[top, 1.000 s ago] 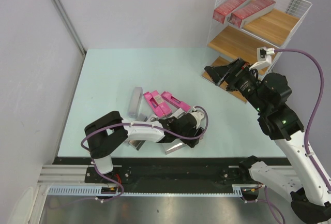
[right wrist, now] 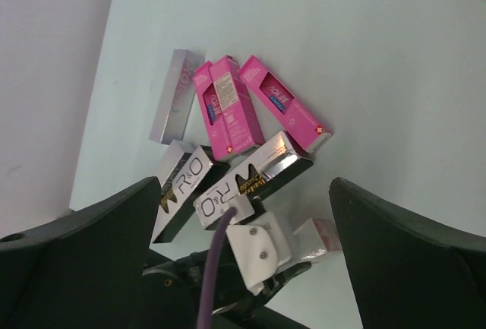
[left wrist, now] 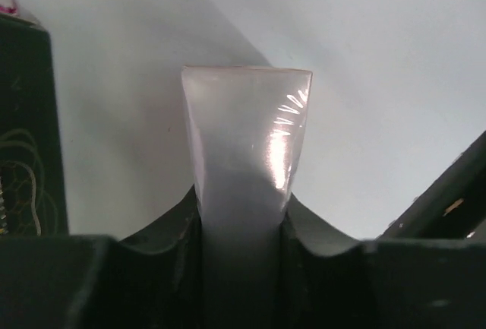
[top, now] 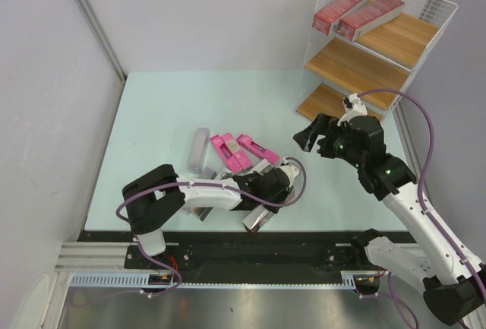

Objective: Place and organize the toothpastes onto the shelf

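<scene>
My left gripper (top: 279, 192) is low at the table's front, shut on a silvery toothpaste box (left wrist: 243, 131). Pink boxes (top: 231, 152) (right wrist: 281, 103) lie behind it beside a pale lilac box (top: 199, 149) (right wrist: 174, 95); silver-and-black boxes (right wrist: 250, 177) lie around the left arm. My right gripper (top: 319, 135) hangs open and empty over the table, in front of the shelf (top: 353, 63). Two red boxes (top: 340, 11) stand on the shelf's top tier; the middle tier shows bare wood.
The back and left of the table (top: 167, 101) are mostly clear. The shelf's wire frame stands at the back right. Walls bound both sides.
My right arm has come down and toward the front from near the shelf's lower tiers. The left gripper has barely moved.
</scene>
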